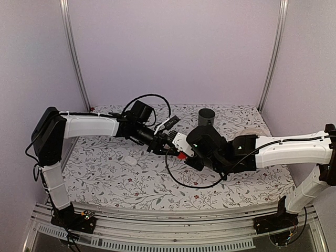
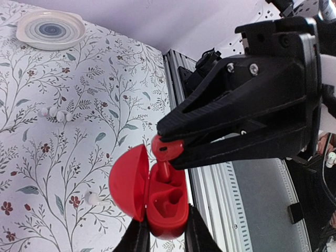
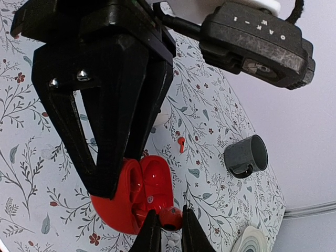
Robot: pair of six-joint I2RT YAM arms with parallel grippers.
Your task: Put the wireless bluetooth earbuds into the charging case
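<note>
Near the table's middle in the top view, my left gripper is shut on the red open charging case [image 2: 126, 178], whose lid stands up. My right gripper is shut on a red earbud [image 2: 167, 148]; in the left wrist view its stem points down into one of the case's slots. In the right wrist view the earbud [image 3: 170, 216] sits between the fingertips at the case's edge. A small red earbud-like piece [image 3: 181, 144] lies on the table behind.
A grey mug [image 1: 206, 115] stands behind the grippers. A pale dish [image 2: 50, 21] is at the right of the table. A small white object [image 1: 131, 160] lies at the left. The front of the table is clear.
</note>
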